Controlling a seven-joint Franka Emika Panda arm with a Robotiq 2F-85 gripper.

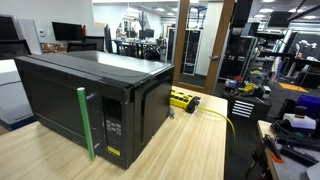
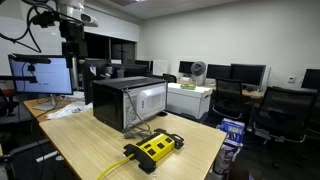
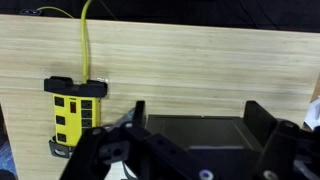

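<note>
A black microwave [image 1: 92, 100] stands on the wooden table, a green strip [image 1: 85, 123] running upright along its front beside the keypad. Its front looks closed. From the other side, exterior view 2 shows the microwave's back and side [image 2: 145, 102]. In the wrist view my gripper is open, its dark fingers [image 3: 259, 118] spread wide with nothing between them. It points down from above, over the table's edge region, with the microwave's dark top [image 3: 195, 130] low in the picture. The arm [image 2: 72, 35] rises high at the left in exterior view 2.
A yellow power strip [image 3: 75, 122] with black ends lies on the table behind the microwave, its yellow cable [image 3: 84, 40] trailing off the edge. Bare wood [image 1: 195, 150] lies to the microwave's right in exterior view 1. Office chairs [image 2: 285, 115] stand well away.
</note>
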